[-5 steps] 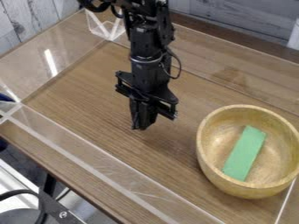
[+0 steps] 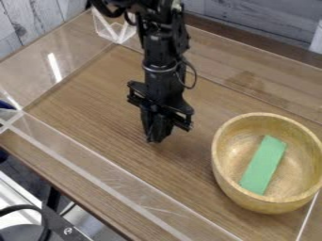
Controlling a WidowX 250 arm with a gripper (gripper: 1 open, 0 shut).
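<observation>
The black robot arm hangs down from the top centre of the camera view, its gripper (image 2: 156, 128) low over the bare wooden table, left of a wooden bowl (image 2: 231, 142). A green rectangular block (image 2: 262, 164) lies inside the bowl. The fingertips are dark and small; whether they are apart or closed is hard to make out.
The table (image 2: 88, 122) is clear around the gripper and to its left. Clear plastic (image 2: 116, 28) sits at the upper left. Cables hang at the lower left, past the table's edge, and pale walls stand at the top corners.
The arm and gripper have shifted slightly; the fingertips sit a little differently over the table. The bowl and green block have not visibly moved.
</observation>
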